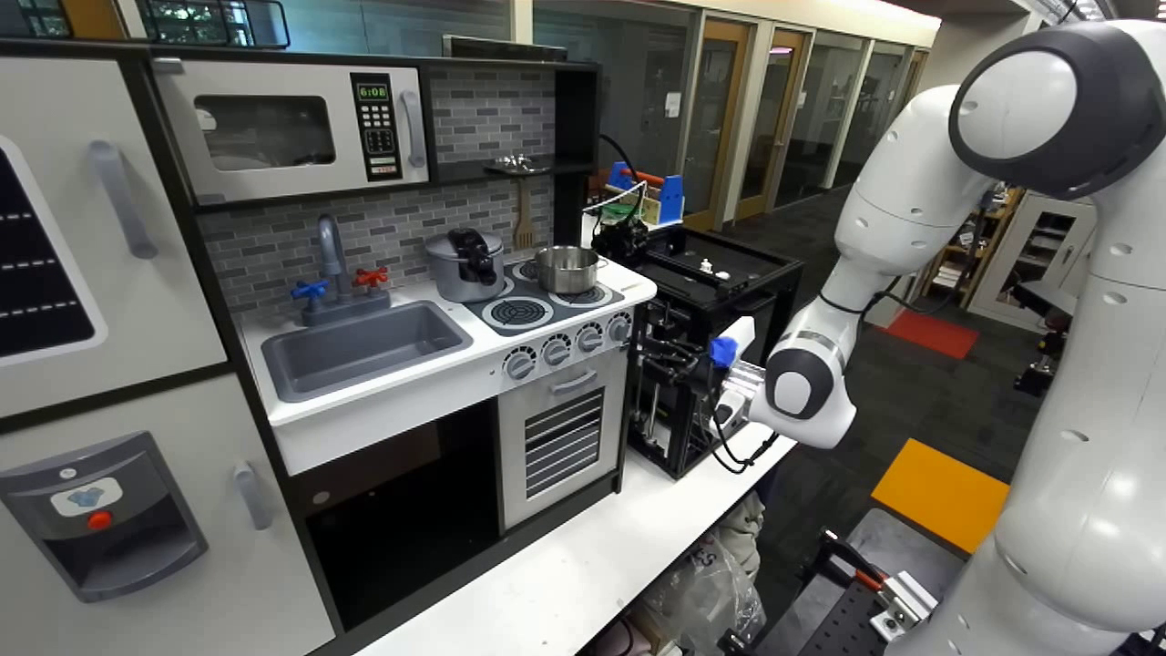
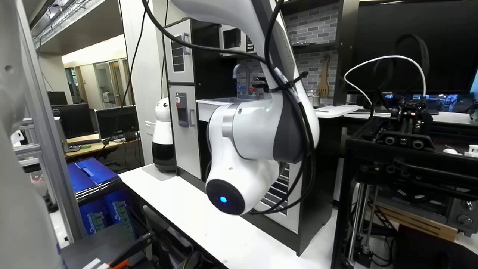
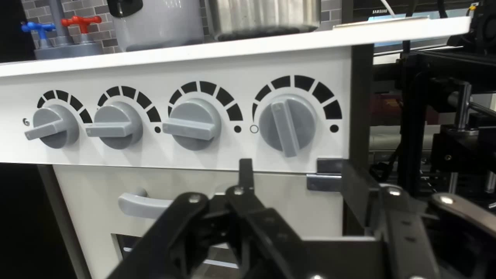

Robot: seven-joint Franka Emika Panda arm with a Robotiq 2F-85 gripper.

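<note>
Four grey stove knobs run along the white front panel of the toy kitchen in the wrist view. The rightmost knob (image 3: 296,123) has its bar nearly upright, tilted a little to the left at the top. Beside it, the third knob (image 3: 197,121) has its bar close to level, as do the two knobs farther left. My gripper stands in front of and below the rightmost knob, its fingers spread apart with nothing between them. In exterior view 1 the gripper's fingers cannot be made out; exterior view 2 hides them behind the arm.
On the stove top sit a grey pot (image 1: 464,269) and a steel pot (image 1: 567,269). Below the panel is the oven door handle (image 3: 143,205). A black-framed machine (image 1: 700,273) stands close to the kitchen's right side. The white table (image 1: 547,579) in front is clear.
</note>
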